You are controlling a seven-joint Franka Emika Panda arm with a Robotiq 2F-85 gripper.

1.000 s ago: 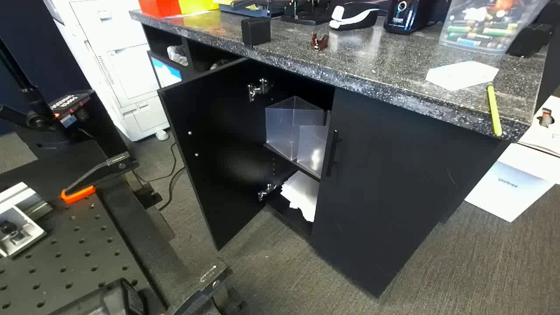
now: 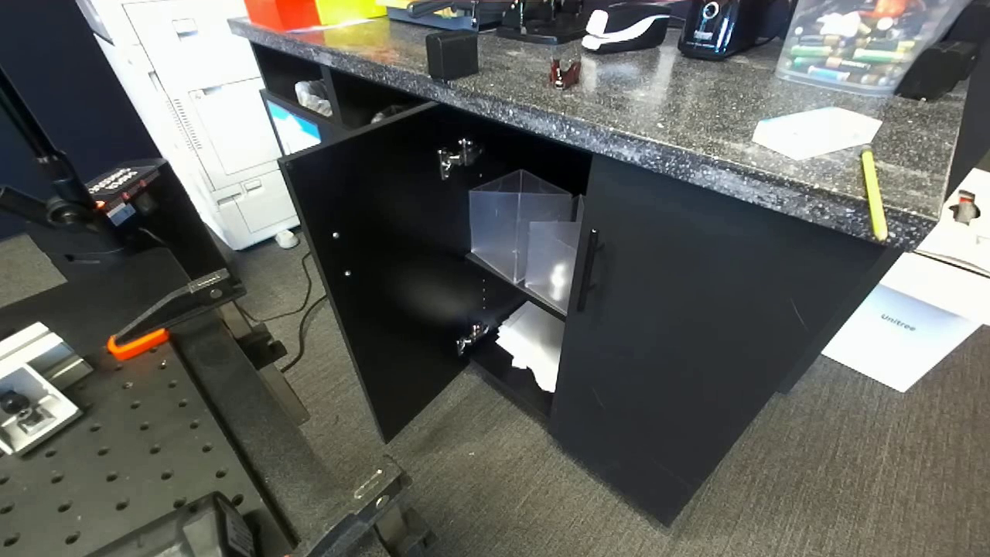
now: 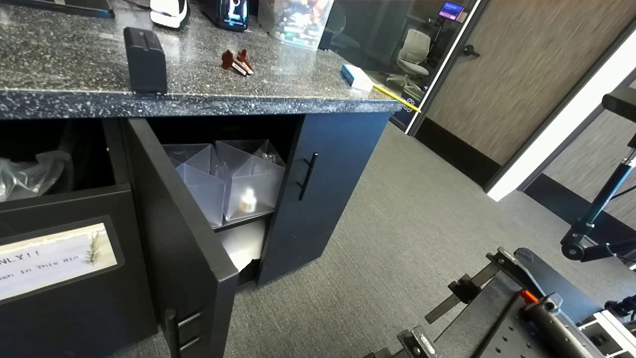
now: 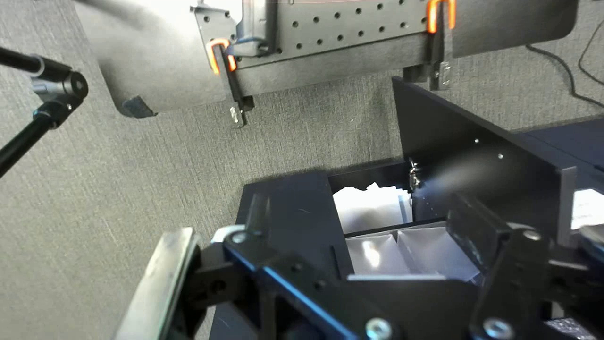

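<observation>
Two fingers of my gripper stand wide apart in the wrist view, open with nothing between them. Beyond them, overlapping in that view, is the black cabinet; how far away it is cannot be told. Its left door [image 2: 371,278] is swung outward, while the right door [image 2: 687,316], with a black bar handle [image 2: 589,269], is closed. Clear plastic holders [image 3: 253,185] occupy the upper shelf, and white paper [image 2: 534,343] lies below. Neither exterior view has the gripper in it.
On the speckled countertop [image 3: 292,89] are a black block [image 3: 145,59], a dark red staple remover [image 2: 564,73], a tub of markers [image 2: 840,46] and a yellow pencil [image 2: 872,195] overhanging the edge. A perforated work table [image 2: 121,445] faces the cabinet across open carpet.
</observation>
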